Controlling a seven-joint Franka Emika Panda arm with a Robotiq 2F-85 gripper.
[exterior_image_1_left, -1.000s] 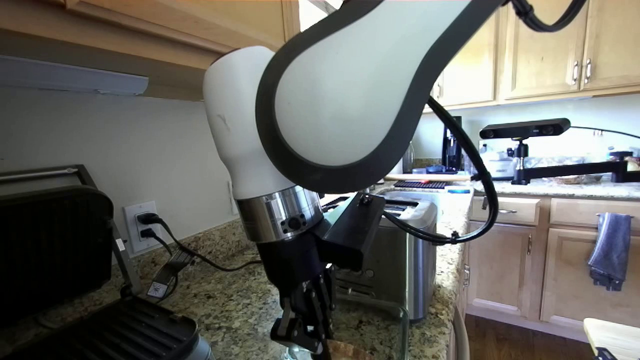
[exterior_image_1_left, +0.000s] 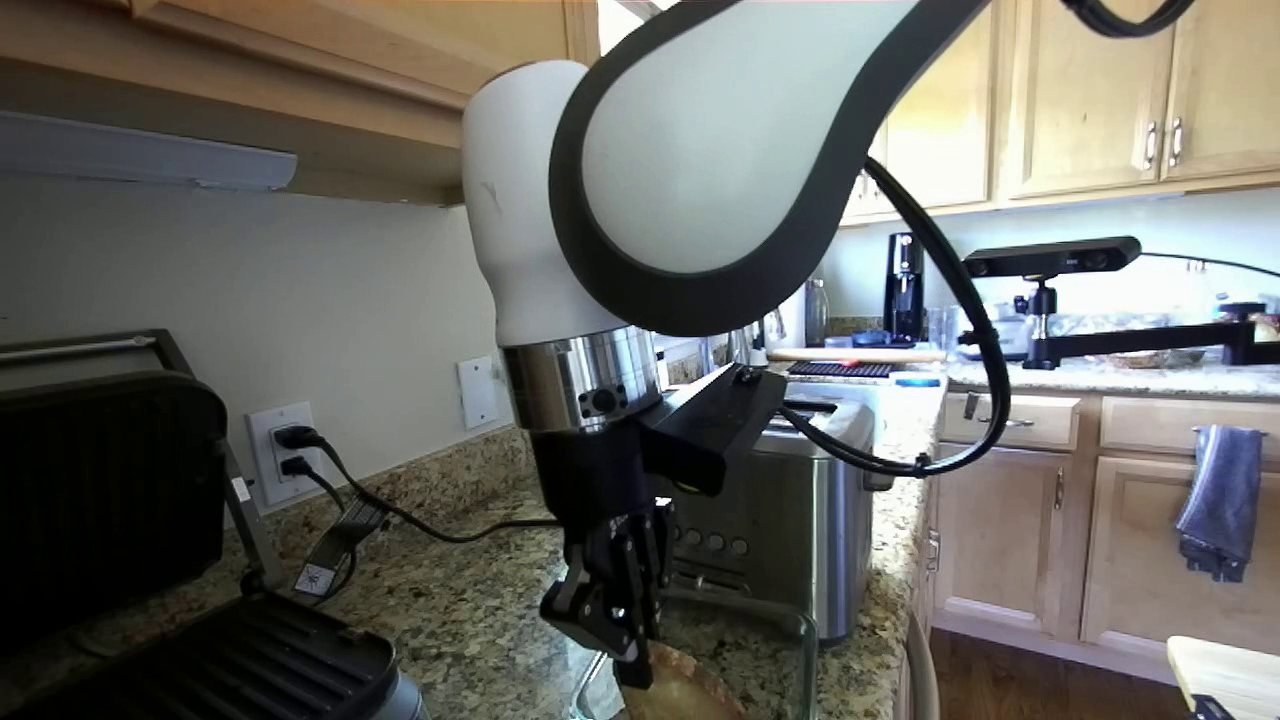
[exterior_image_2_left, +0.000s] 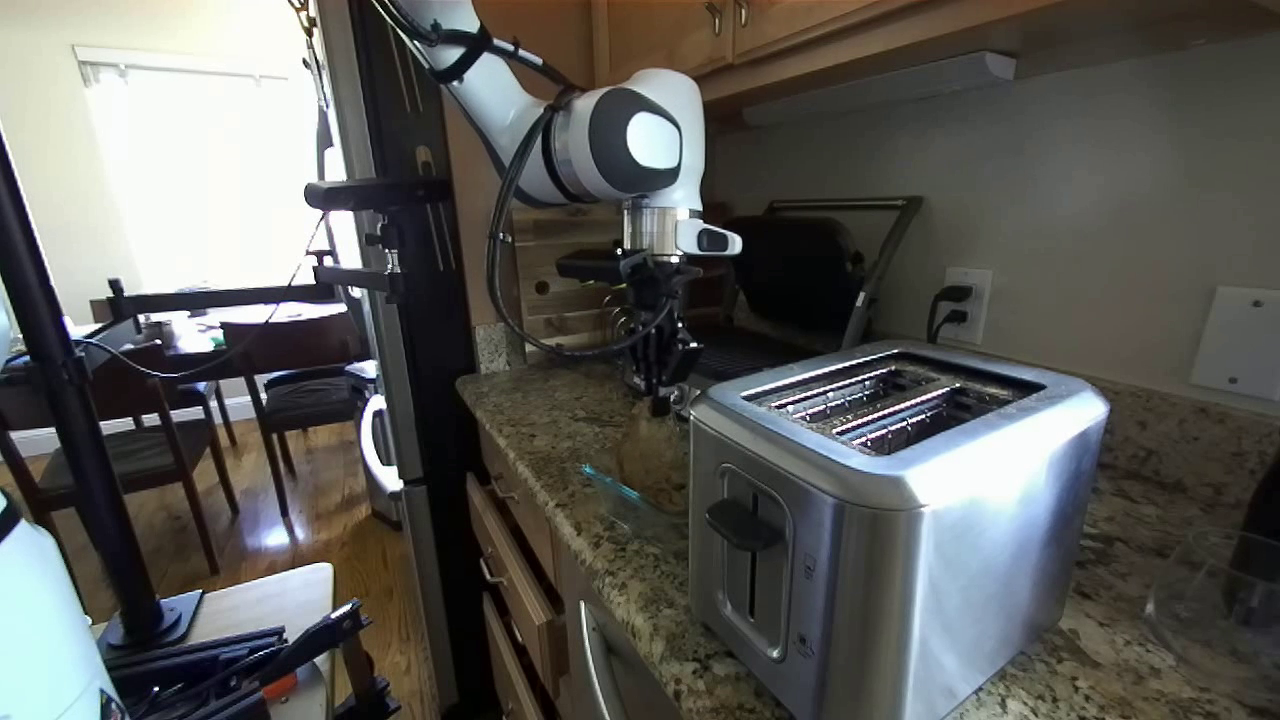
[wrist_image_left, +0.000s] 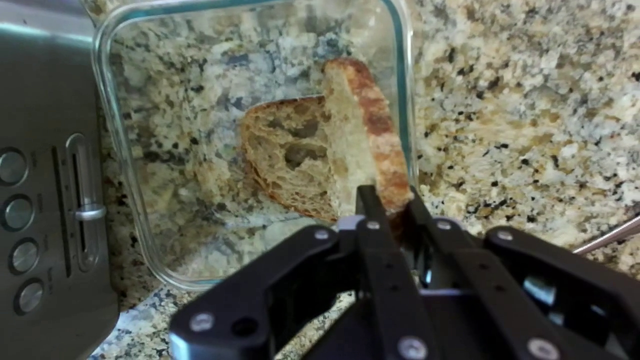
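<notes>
My gripper is shut on the crust edge of a bread slice (wrist_image_left: 357, 141), one finger on each side of it. That slice stands nearly on edge and partly covers a second bread slice (wrist_image_left: 282, 150), which lies in a square glass dish (wrist_image_left: 123, 150). From the first exterior view, the held slice (exterior_image_1_left: 684, 690) tilts down from my fingertips, its lower part cut off by the frame. The second exterior view shows the gripper (exterior_image_2_left: 657, 402) over the dish, with the bread only dimly visible.
A steel toaster (exterior_image_2_left: 840, 528) stands right beside the dish. On the dish's other side an open black grill (exterior_image_1_left: 240, 660) sits by the wall, its cord (exterior_image_1_left: 420, 522) trailing over the counter. The counter's front edge (exterior_image_2_left: 564, 516) runs close to the dish.
The arm has risen a little and become more upright, the held slice lifting with it.
</notes>
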